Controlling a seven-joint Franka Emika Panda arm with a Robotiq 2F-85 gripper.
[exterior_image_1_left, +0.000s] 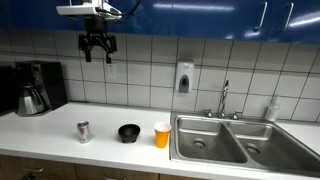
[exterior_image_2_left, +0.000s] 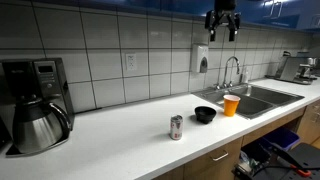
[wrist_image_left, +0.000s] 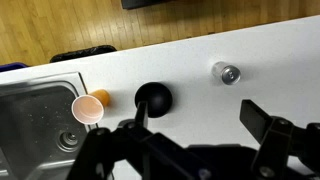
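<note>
High above the counter, my gripper hangs open, its two fingers wide apart with nothing between them. Below stand a silver can, a small black bowl and an orange cup. The can is upright on the left, the bowl sits in the middle, and the cup is close to the sink. From the wrist, the cup and bowl look empty inside.
A double steel sink with a faucet lies right of the cup. At the counter's left end is a coffee maker. A soap dispenser hangs on the tiled wall. Blue cabinets run overhead. Counter left of the can is otherwise clear.
</note>
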